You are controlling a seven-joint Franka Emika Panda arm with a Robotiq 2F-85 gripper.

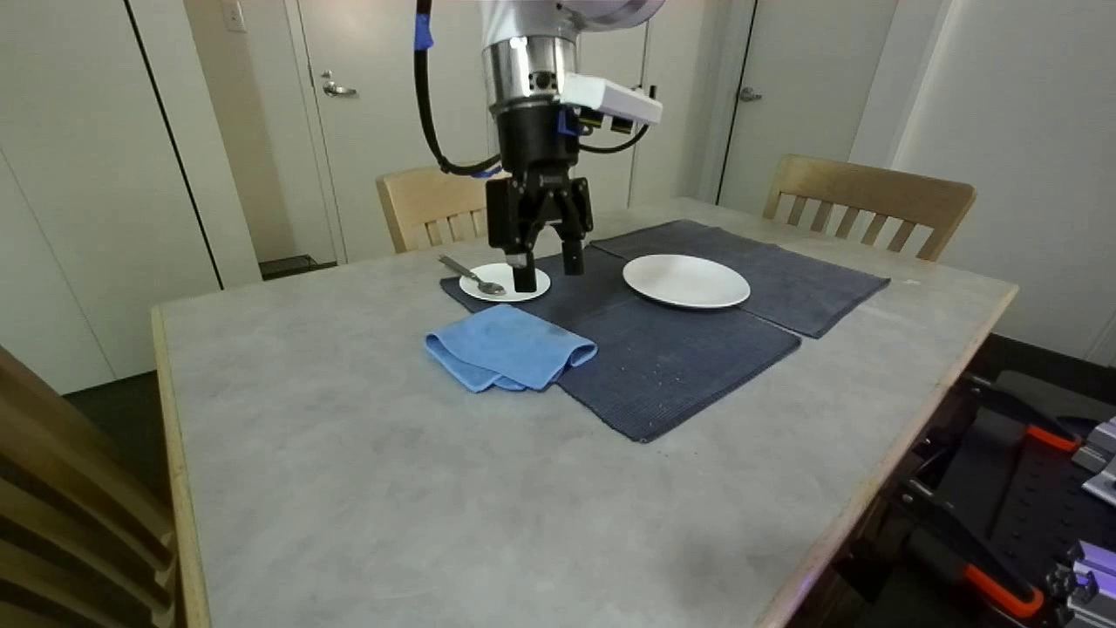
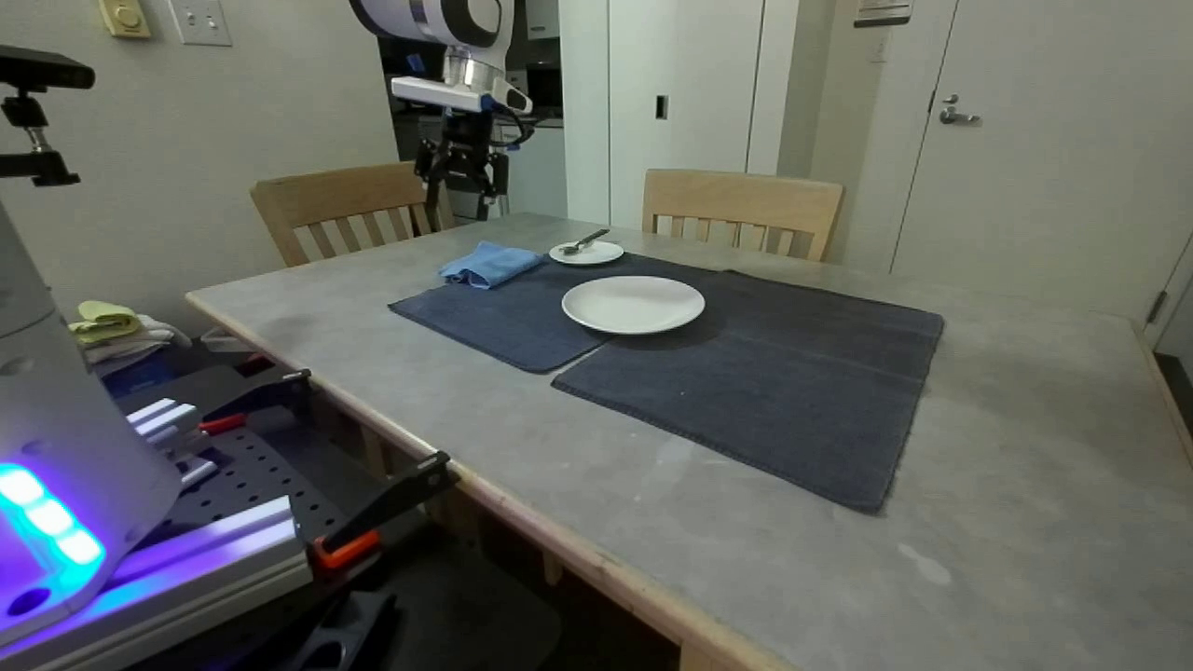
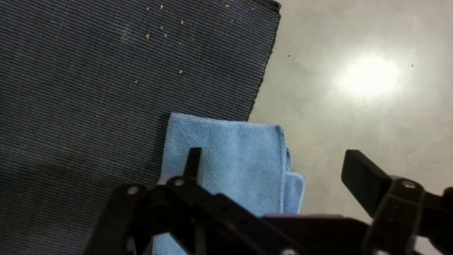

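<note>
A folded blue cloth (image 1: 510,347) lies partly on the edge of a dark placemat (image 1: 670,366) and partly on the bare table. Above it hangs my gripper (image 1: 548,272), open, its fingers pointing down with nothing held between them. From the wrist view, the blue cloth (image 3: 233,157) shows below and between the spread fingers; the left finger (image 3: 194,163) overlaps it in the picture, while the right finger (image 3: 361,178) is over bare table. Part of the cloth is hidden behind the gripper there. In exterior view 2 my gripper (image 2: 456,207) stands clear above the tabletop.
A small white plate (image 1: 528,288) with a spoon (image 1: 471,274) on it sits behind the cloth. A larger white plate (image 1: 686,282) rests on the placemats to the right. Crumbs dot the near placemat. The table's front and left are clear.
</note>
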